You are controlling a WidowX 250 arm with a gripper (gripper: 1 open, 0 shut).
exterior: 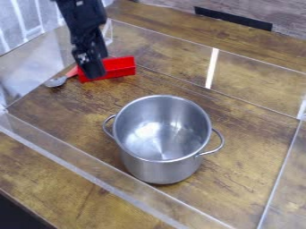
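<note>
My black gripper point(91, 64) reaches down from the top left, open, over a red block point(117, 67) lying on the wooden table near the back left. A small silver utensil point(56, 82) with its handle toward the red block lies just left of it. A large steel pot point(160, 139) with two handles stands upright at the front center, apart from my gripper and empty inside.
Clear low walls border the wooden work surface point(245, 125) at left, front and right. A white tape strip point(213, 67) marks the back right. The middle right of the surface is clear.
</note>
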